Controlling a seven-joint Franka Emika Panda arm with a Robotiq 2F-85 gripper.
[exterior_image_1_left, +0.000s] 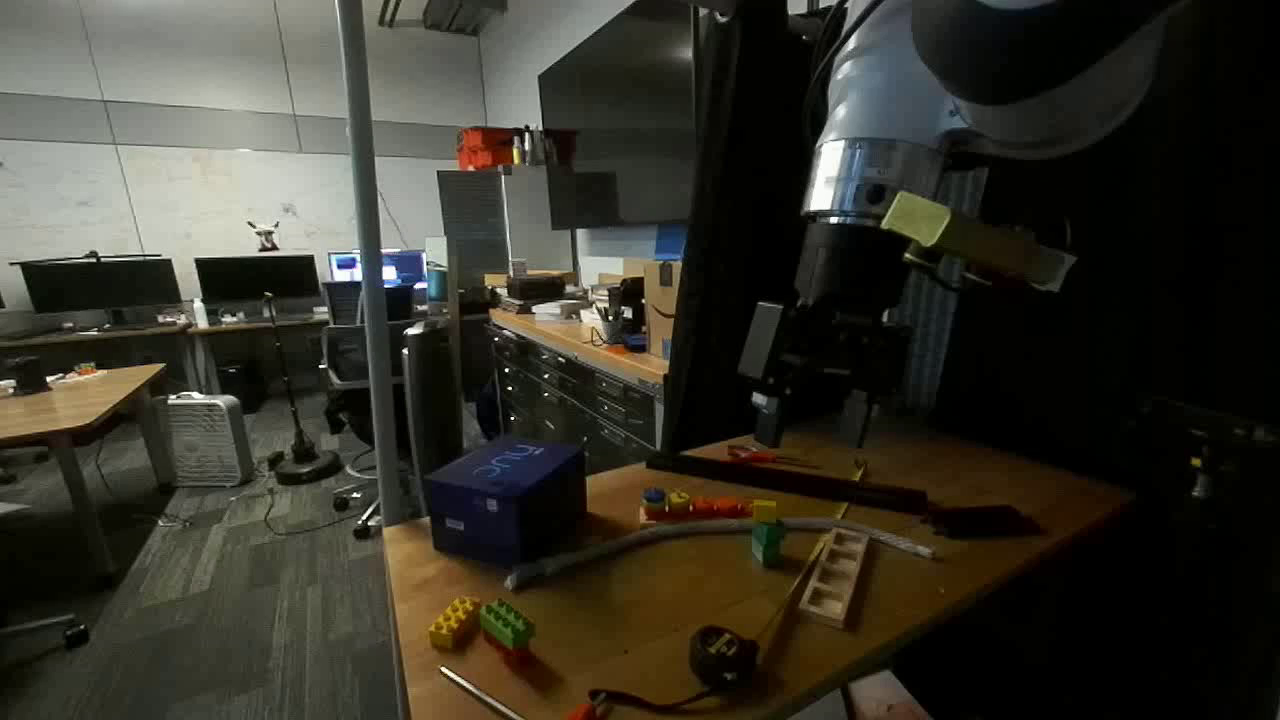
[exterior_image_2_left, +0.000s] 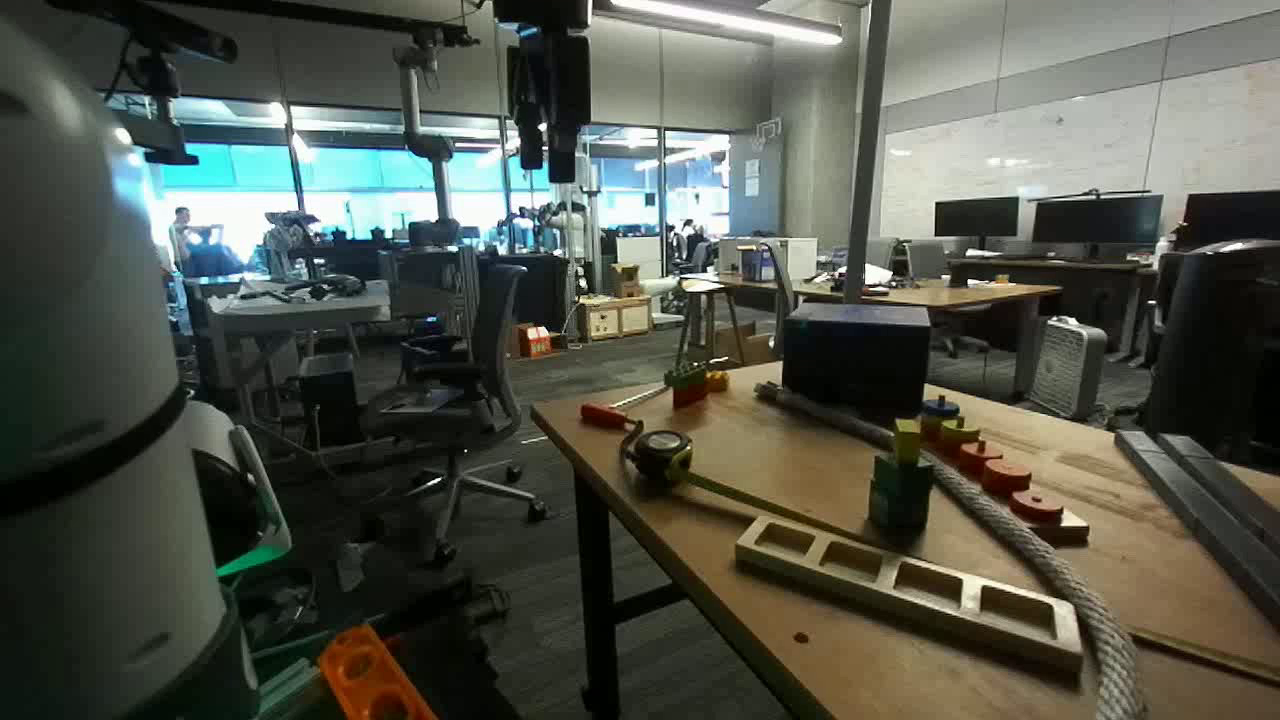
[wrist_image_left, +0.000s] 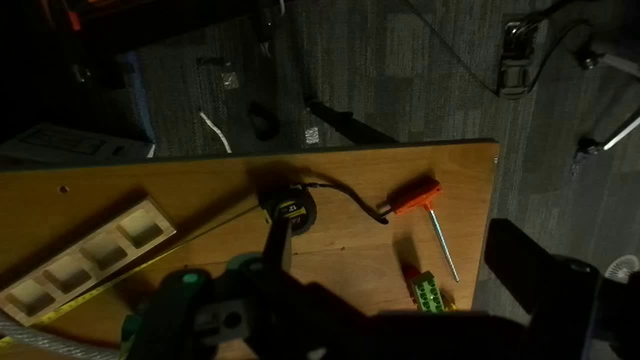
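High over the table hangs my gripper, its fingers spread wide with nothing between them; the wrist view shows one finger at the left and the other at the right. Below lie a black tape measure with its yellow blade drawn out, a red-handled T-shaped tool, and a green block on a red one beside a yellow block. A wooden tray with square hollows rests near the table edge. Behind it stands a green block stack topped by a yellow block.
A dark blue box stands at the table's far corner. A grey rope curves across the top, near a board with coloured round pieces. Long black bars lie at the back. Bare wood shows around the tape measure.
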